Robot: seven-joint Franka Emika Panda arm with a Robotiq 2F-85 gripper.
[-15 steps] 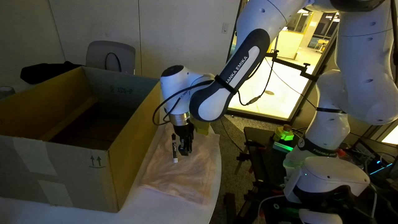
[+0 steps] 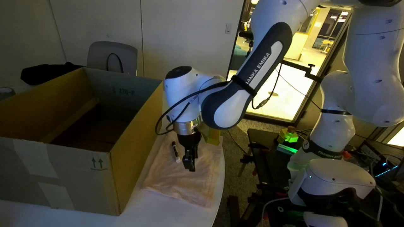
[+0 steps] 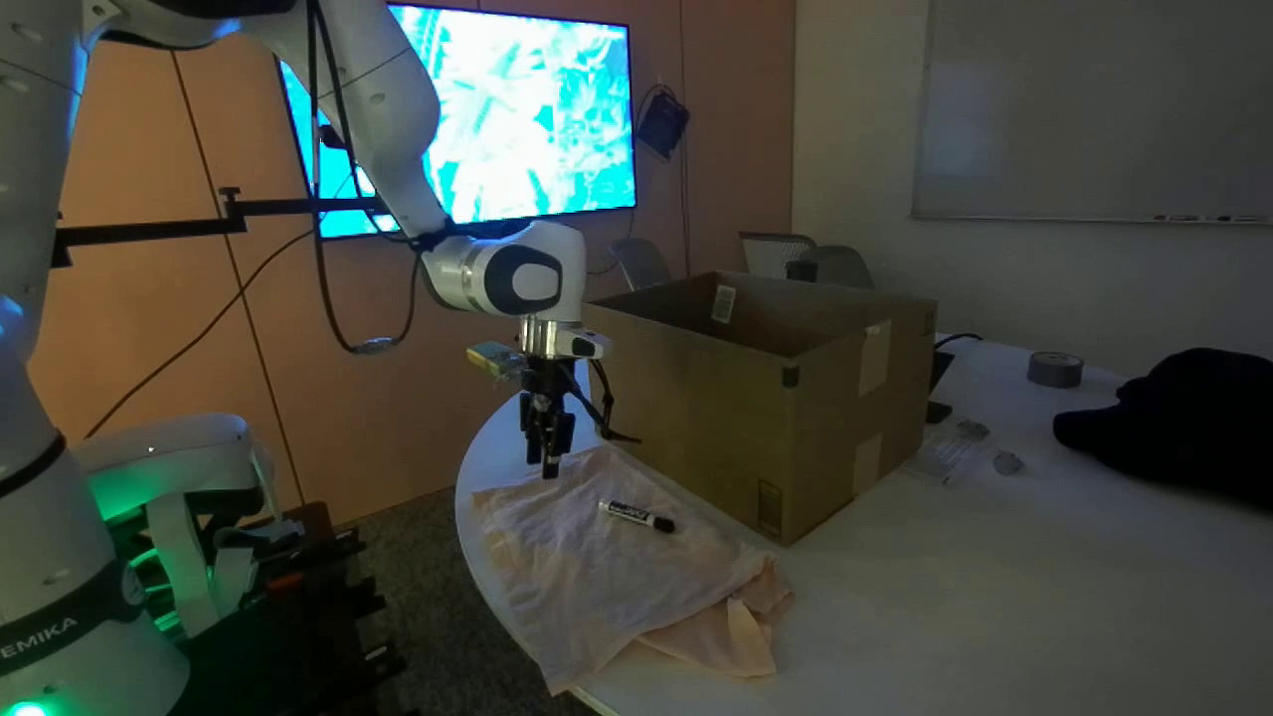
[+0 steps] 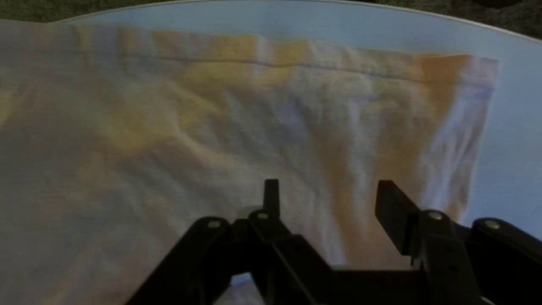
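Note:
A black-and-white marker (image 2: 176,152) lies on the peach cloth (image 2: 159,181), beside the cardboard box. The other exterior view shows the same marker (image 3: 620,512) on the creased cloth (image 3: 573,573), its black cap toward the box side. My gripper (image 2: 189,166) points down above the cloth, to one side of the marker and apart from it. In the wrist view the gripper stands open, with only cloth (image 4: 167,127) showing below the gap. The marker cannot be made out clearly there; the black fingers cover the lower part of that view.
A big open cardboard box (image 2: 113,160) stands close beside the cloth, its tall wall near the arm. The rounded edge of the white table (image 3: 467,525) is close on the robot's side. A tape roll (image 3: 1054,369) and dark fabric (image 3: 1176,420) lie beyond the box.
My gripper has moved slightly right and down in exterior view 1, away from the marker. The marker has shifted and now lies more slanted, with its label less visible.

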